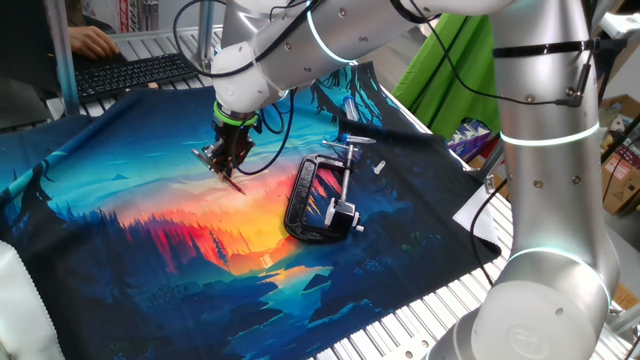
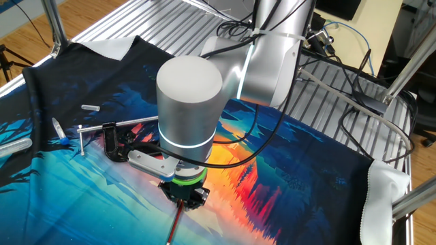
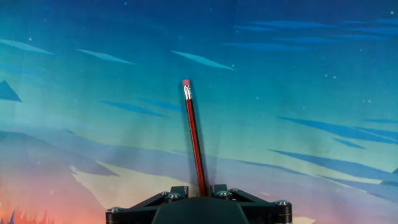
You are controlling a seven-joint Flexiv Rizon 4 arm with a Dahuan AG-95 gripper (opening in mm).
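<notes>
A dark red pencil (image 3: 194, 143) with a silver ferrule and pink eraser lies between the fingers of my gripper in the wrist view. Slim gaps show on both sides of it, so the fingers stand open around the pencil. Its eraser end points away from the gripper, and the other end is hidden beneath the gripper body. In exterior view 2 the pencil (image 2: 175, 226) reaches out from under my gripper (image 2: 182, 201) towards the bottom edge. Exterior view 1 has the gripper (image 1: 230, 170) pointing down, low over the printed cloth. Whether the pencil rests fully on the cloth is hard to tell.
A black clamp (image 1: 302, 205) with a metal bar lies close to the gripper. Beyond it are a blue-capped tube (image 2: 58, 129), a small clear piece (image 2: 90, 107) and another clear tube (image 2: 15, 147). The printed cloth (image 1: 150, 290) is clear towards the front.
</notes>
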